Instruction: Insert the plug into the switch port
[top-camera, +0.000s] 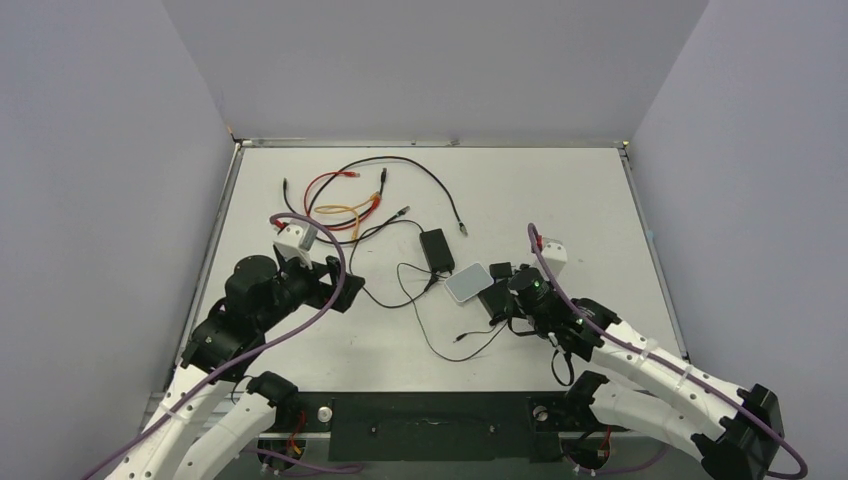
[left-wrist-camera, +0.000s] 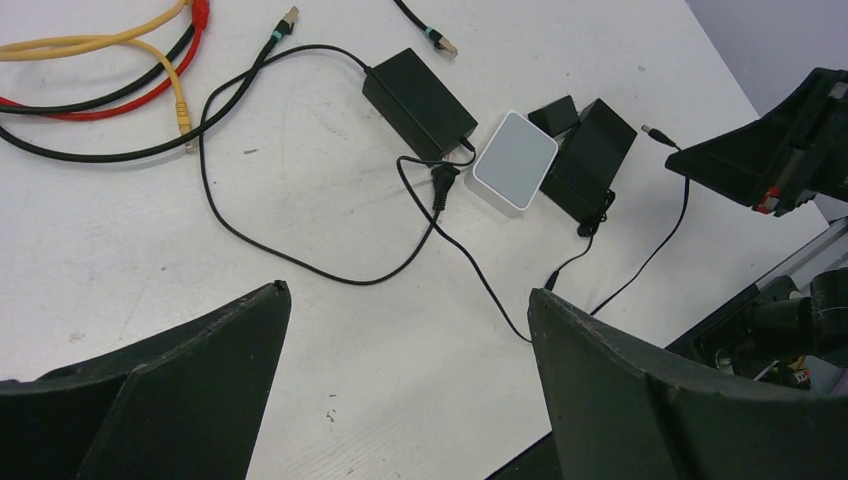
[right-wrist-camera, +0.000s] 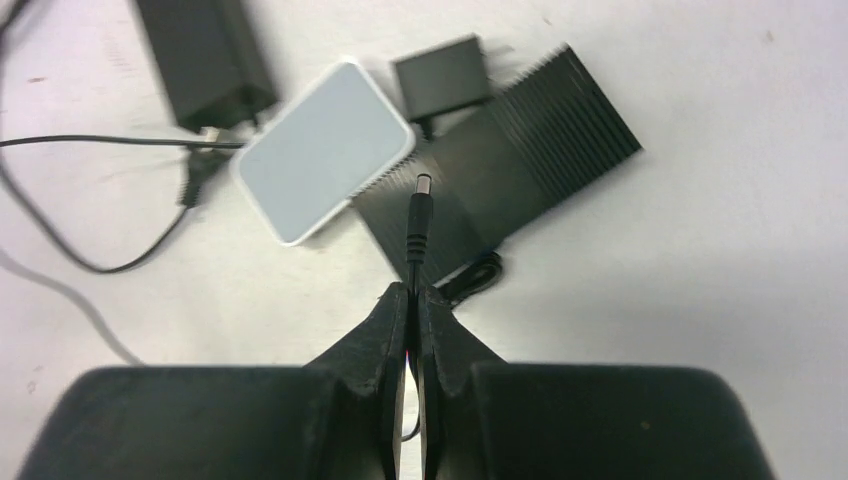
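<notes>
Held out ahead of the fingertips in the right wrist view is a black barrel plug (right-wrist-camera: 419, 222) with a silver tip. My right gripper is shut on its cable just behind the plug. Below and beyond it lies the ribbed black switch (right-wrist-camera: 540, 145), its ports not visible from here. In the left wrist view the plug (left-wrist-camera: 657, 135) hangs off the right gripper's tip, to the right of the switch (left-wrist-camera: 595, 155), apart from it. My left gripper is open, nothing between its fingers, over the table's left side.
A white-and-grey box (left-wrist-camera: 513, 160) touches or nearly touches the switch, with a small black block (left-wrist-camera: 556, 116) behind. A black power brick (left-wrist-camera: 418, 100) and a loose power cord lie left. Network cables (top-camera: 345, 210) tangle at the back left. The back right is clear.
</notes>
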